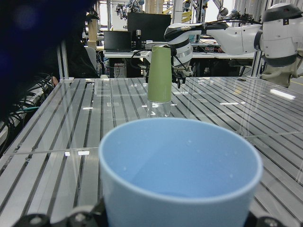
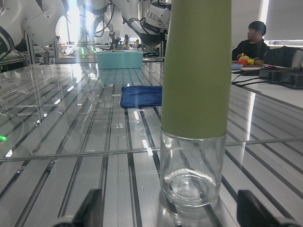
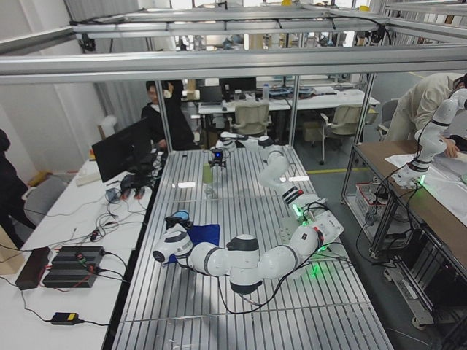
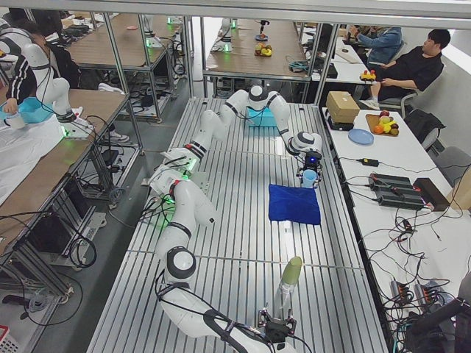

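A light blue cup [image 1: 180, 189] fills the lower left wrist view, between the fingers of my left gripper [image 4: 309, 173]; whether those are closed on it is hard to tell. A tall green cylinder [image 2: 195, 66] stands upright on top of a clear glass [image 2: 190, 175] on the slatted table. My right gripper [image 4: 277, 323] is just beside them at the near end in the camera right view, open, with nothing between its fingers; in the right wrist view the glass stands a little beyond its fingertips.
A folded dark blue cloth [image 4: 294, 204] lies between the two grippers. A turquoise box [image 2: 119, 60] sits at the far end. The slatted table [image 4: 184, 309] is otherwise largely clear; side desks hold cables and electronics.
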